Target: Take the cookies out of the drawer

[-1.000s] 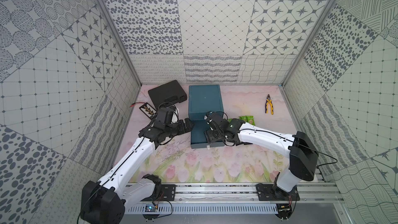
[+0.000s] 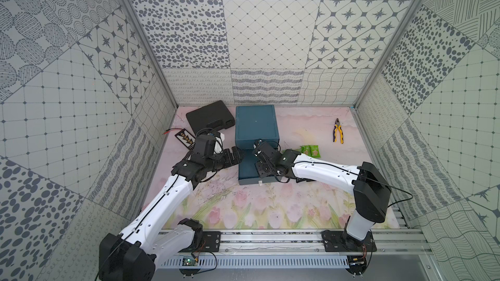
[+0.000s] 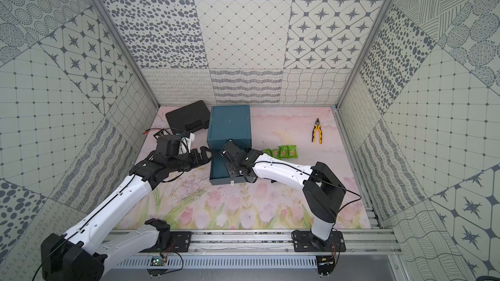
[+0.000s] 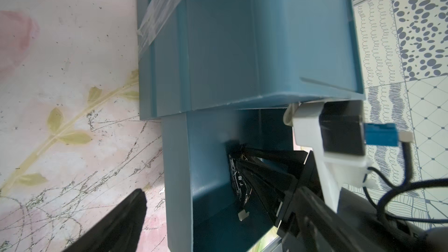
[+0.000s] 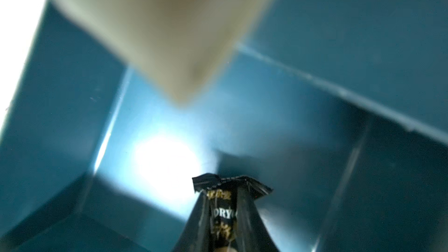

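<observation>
The blue drawer (image 2: 248, 164) is pulled out of the front of the blue cabinet (image 2: 255, 125). A black packet with gold and white print is inside it, beside the drawer's inner wall in the left wrist view. My right gripper reaches into the drawer, its fingers (image 4: 266, 175) part open on either side of the packet. The packet's end flares past the fingertips; whether they pinch it I cannot tell. Left of the drawer, my left gripper (image 2: 233, 157) is open, its fingers (image 4: 116, 221) wide apart and empty.
Green packets (image 3: 288, 151) lie right of the cabinet. Dark items (image 2: 307, 180) lie on the table, partly under the right arm. A black case (image 2: 210, 117) is at the back left, pliers (image 2: 338, 131) at the far right. The front of the table is clear.
My right arm has shifted slightly left, and the cabinet with its drawer has also slid a little left. The left arm has barely moved.
</observation>
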